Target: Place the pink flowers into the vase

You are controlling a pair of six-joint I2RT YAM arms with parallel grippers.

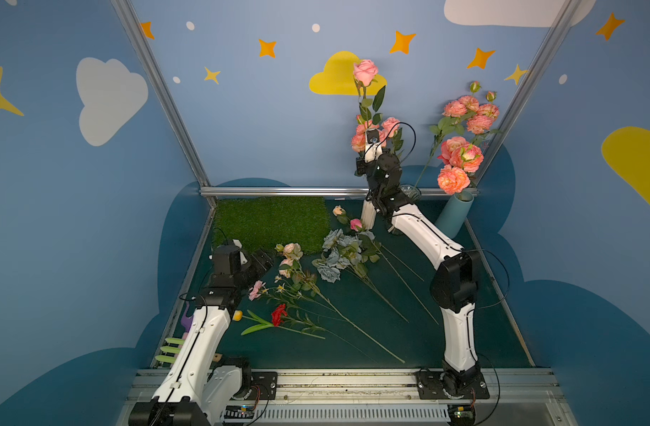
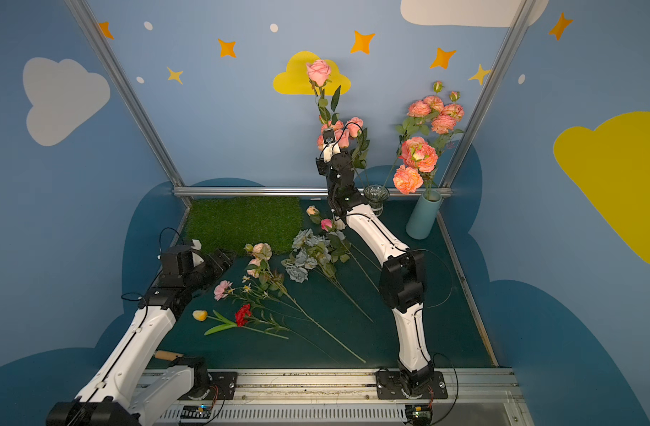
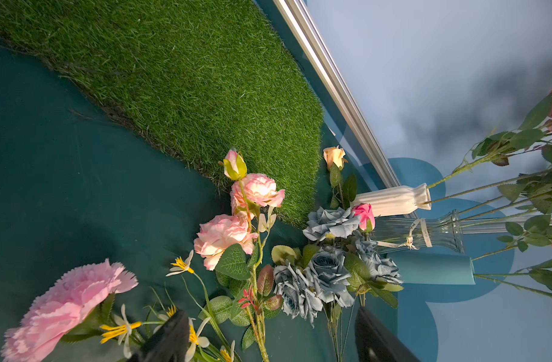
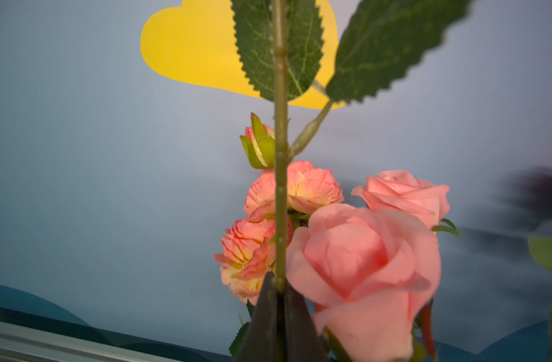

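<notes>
A tall pink rose (image 1: 365,71) stands up against the back wall, above my right arm. In the right wrist view its green stem (image 4: 280,181) runs down between the fingertips of my right gripper, which is shut on it. Another pink rose (image 4: 366,271) and several pink-and-yellow blooms show behind. The white vase (image 3: 390,201) stands at the back; from the top left it is partly hidden by my right arm. Beside it are the glass vase (image 2: 376,200) and the teal vase (image 1: 454,215), both with stems in them. My left gripper is open and empty above the lying flowers.
Grey-blue flowers (image 1: 341,252), pale pink flowers (image 3: 226,237) and a red flower (image 1: 279,314) lie across the middle of the table. The grass mat (image 1: 271,221) fills the back left. The right front of the table is mostly clear.
</notes>
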